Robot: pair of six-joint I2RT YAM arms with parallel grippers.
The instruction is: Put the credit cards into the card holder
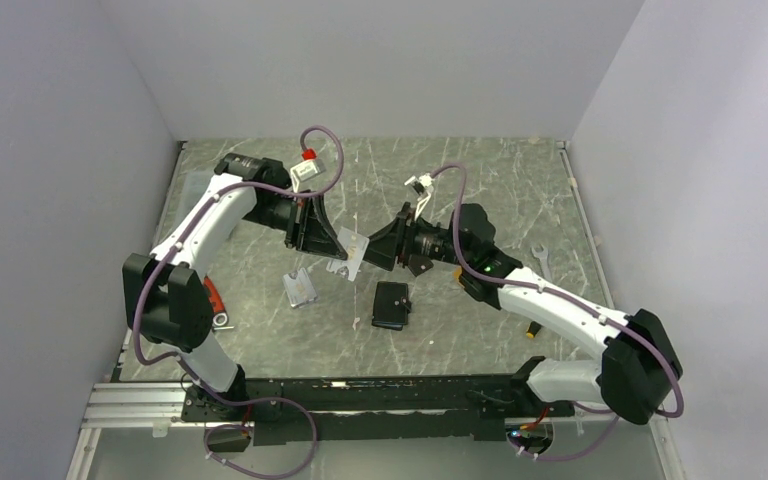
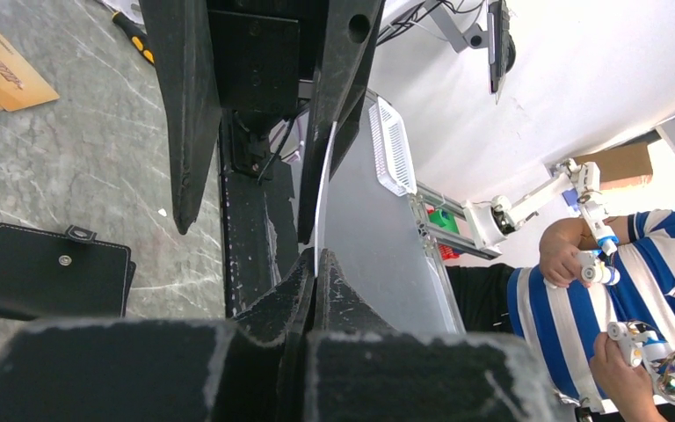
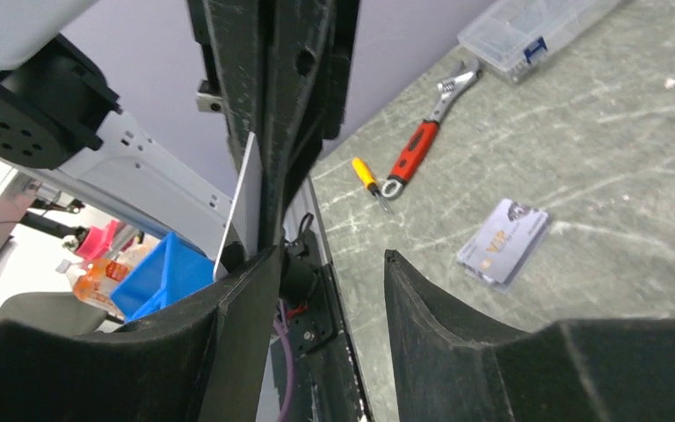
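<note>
A pale card (image 1: 350,257) hangs in the air between the grippers, seen edge-on in both wrist views. My left gripper (image 1: 341,252) is shut on it, its fingertips meeting at the card in the left wrist view. My right gripper is open, its fingers at the card's other side, with the card beside one finger. The black card holder (image 1: 391,305) lies on the table below. A small stack of cards in a clear sleeve (image 3: 503,242) lies to the left of it in the top view.
Orange cards (image 2: 4,70), a wrench (image 1: 540,257), screwdrivers (image 2: 133,33) and a red-handled wrench (image 3: 415,151) lie toward the sides. A clear box (image 3: 533,35) sits at the left. The middle back of the table is clear.
</note>
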